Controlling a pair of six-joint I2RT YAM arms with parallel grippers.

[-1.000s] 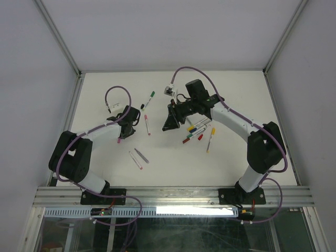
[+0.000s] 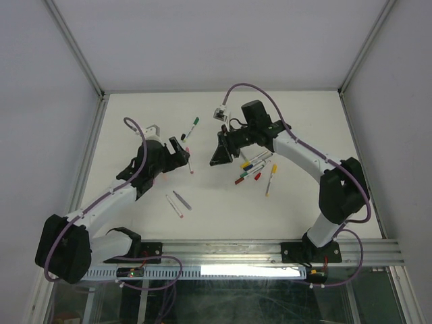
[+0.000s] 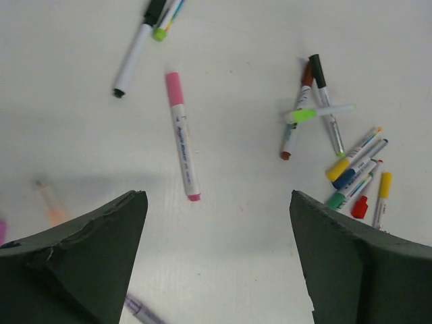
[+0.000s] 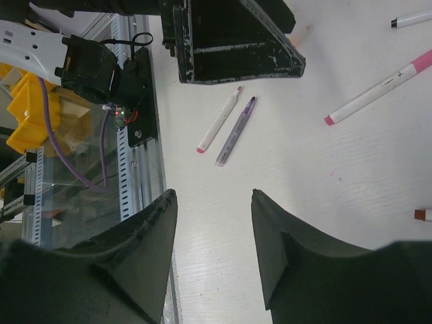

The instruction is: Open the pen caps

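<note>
A pink-capped marker (image 3: 182,138) lies capped on the white table, ahead of my open left gripper, whose fingers have nothing between them. My right gripper also stands open and empty, raised over the middle of the table. Two slim pens, one white with pink ends (image 4: 219,120) and one grey-purple (image 4: 236,131), lie side by side near the table's front. To the right is a cluster of several markers (image 2: 256,160), with a small red cap (image 2: 258,176) loose beside it. A yellow-capped marker (image 2: 271,180) lies farther right.
Toward the back left, a black-capped marker (image 3: 138,50) lies against a green-ended pen (image 3: 167,20). A metal rail (image 2: 209,250) runs along the front edge. The table's back and front right are bare.
My left arm has swung up and to the right, and its gripper now stands near the pink-capped marker with its fingers spread. The right arm has hardly moved. The markers in view lie as before.
</note>
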